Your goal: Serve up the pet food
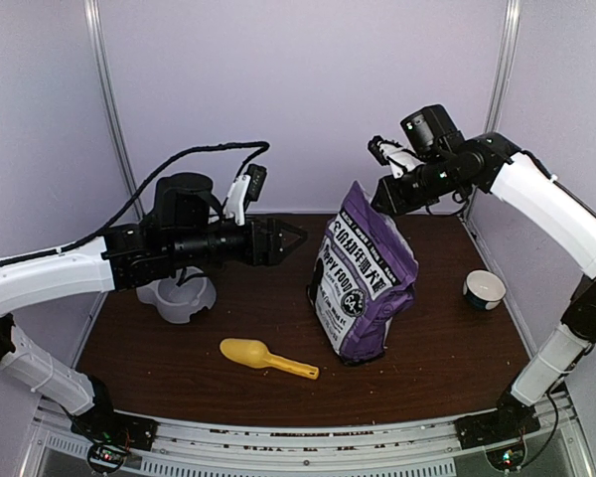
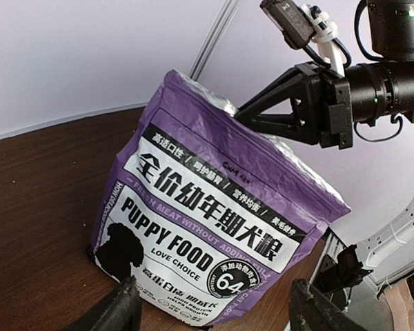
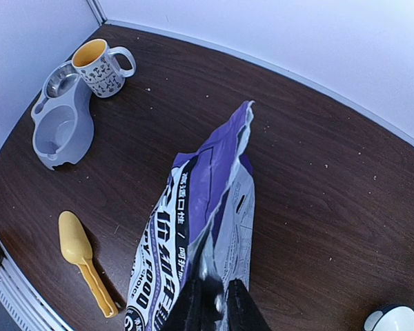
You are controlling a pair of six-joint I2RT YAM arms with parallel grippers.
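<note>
A purple puppy food bag [image 1: 358, 288] [image 2: 193, 227] [image 3: 159, 276] stands upright and tilted at the middle right of the table. My right gripper [image 1: 382, 199] is at its top edge, fingertips on the rim; how far the fingers are apart is hard to tell. My left gripper [image 1: 293, 238] hangs open left of the bag, empty, facing it. A yellow scoop [image 1: 248, 353] [image 3: 83, 252] lies at the front. A white bowl holder [image 1: 174, 298] [image 3: 62, 134] is at the left, partly behind the left arm.
A patterned mug [image 3: 105, 72] stands by the bowl holder, hidden in the top view. A small dark-and-white bowl [image 1: 484, 293] [image 3: 390, 321] sits at the right edge. Walls enclose the back and sides.
</note>
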